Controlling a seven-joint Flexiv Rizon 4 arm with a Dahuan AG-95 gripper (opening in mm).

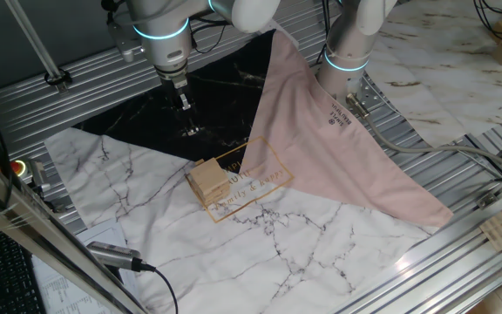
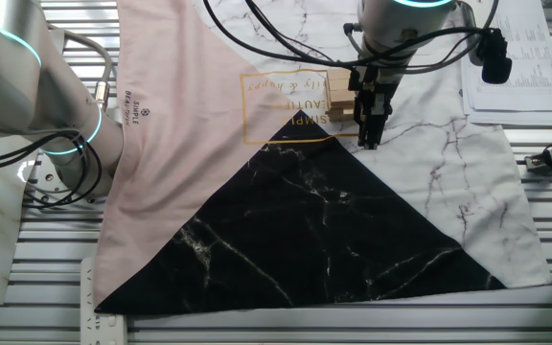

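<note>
A small stack of light wooden blocks [image 1: 207, 181] rests on the cloth, over the left part of its gold-printed frame. From the other side the same blocks [image 2: 339, 88] appear, partly covered by the arm and gripper. My gripper [image 1: 190, 133] points down over the black part of the cloth, apart from the blocks in exterior view 1. In exterior view 2 the gripper [image 2: 369, 144] shows just beside the stack. No object is visible between the fingertips, but they are too small and dark to show how far apart they stand.
The patterned cloth [image 1: 329, 240] in black, pink and white marble covers the slatted metal table, slightly creased. Beside its pink part stands the arm's base column [image 1: 345, 65]. A grey device with a cable [image 1: 116, 256] lies at the left front. Most of the cloth is clear.
</note>
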